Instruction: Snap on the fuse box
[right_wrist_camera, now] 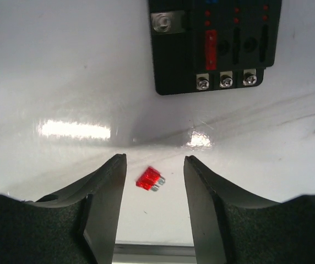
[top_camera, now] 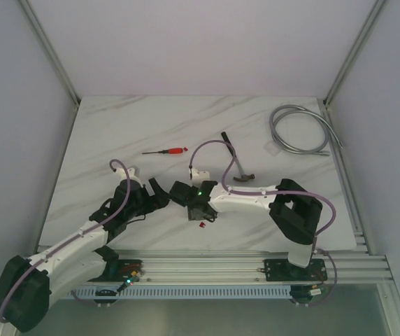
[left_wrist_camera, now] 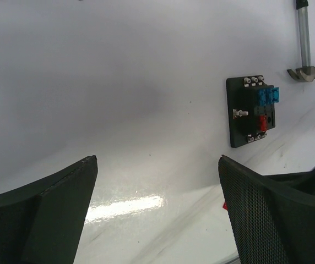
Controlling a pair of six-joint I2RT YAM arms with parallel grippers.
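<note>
In the left wrist view a black fuse box with blue and red fuses lies on the table; in the right wrist view it is above my gripper tips. A loose red fuse lies between the right gripper's open fingers as seen from above, not visibly held. My left gripper stands open with nothing between its fingers, left of the fuse box. In the top view the right arm covers much of the fuse box, and the small red fuse shows just below it.
A hammer lies behind the right arm, a red screwdriver at the back middle, and a coiled grey hose at the back right. The table's left area is mostly clear.
</note>
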